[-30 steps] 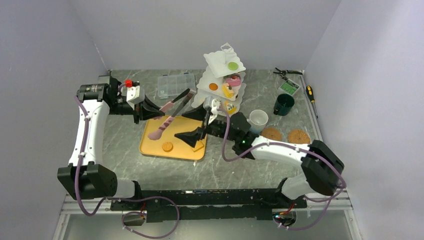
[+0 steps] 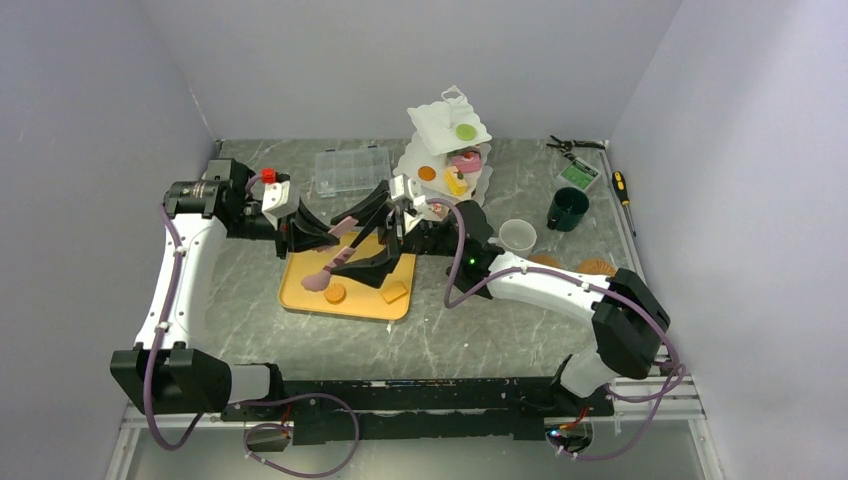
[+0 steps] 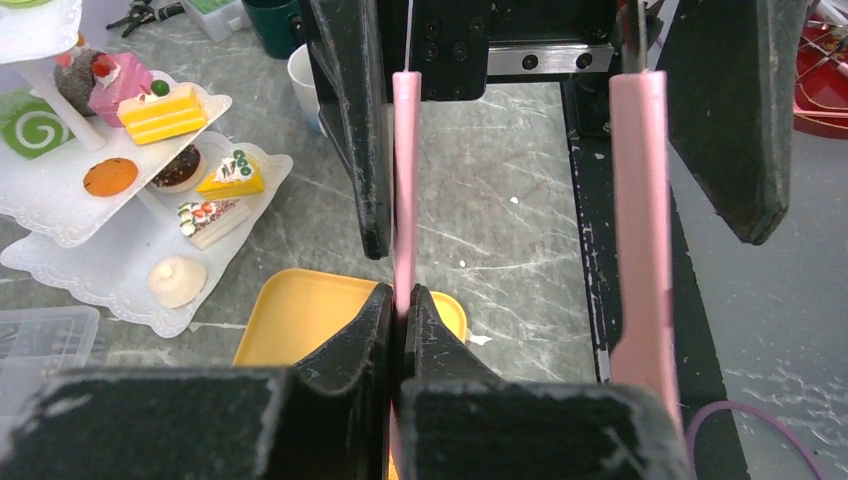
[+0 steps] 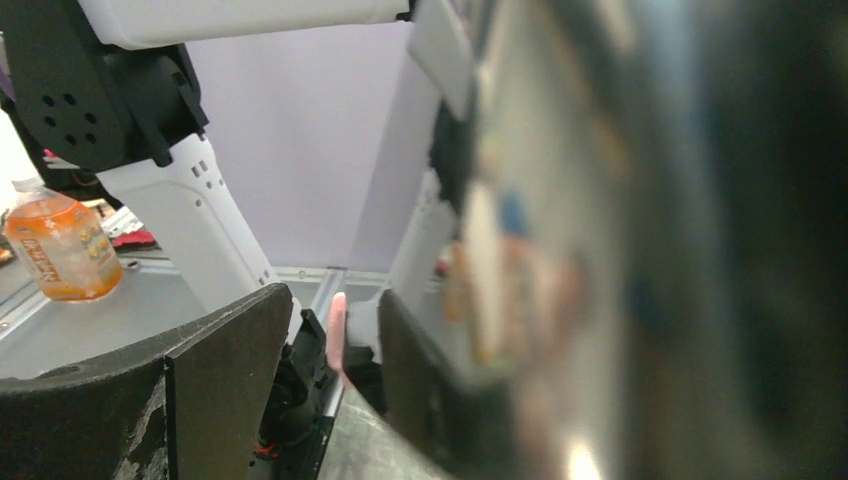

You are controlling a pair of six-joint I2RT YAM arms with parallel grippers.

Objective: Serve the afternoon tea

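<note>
Pink-handled tongs [image 2: 321, 277] hang above the yellow tray [image 2: 293, 296], with my left gripper [image 2: 326, 243] shut on one arm of them. My right gripper [image 2: 368, 240] is open around the tongs' upper part, its fingers flanking the metal and pink handle in the left wrist view. The tiered white stand [image 2: 440, 128] with toy cakes and pastries stands at the back. The right wrist view is mostly filled by a blurred, shiny metal surface, close up.
A clear box [image 2: 350, 170] sits behind the tray. To the right are a white cup [image 2: 516, 238], a green mug [image 2: 567, 207], woven coasters [image 2: 597, 267], pliers and a screwdriver [image 2: 622, 200]. The front of the table is clear.
My right gripper has moved left and toward the back, around the tongs. My left gripper has shifted slightly right and toward the front with the tongs in it.
</note>
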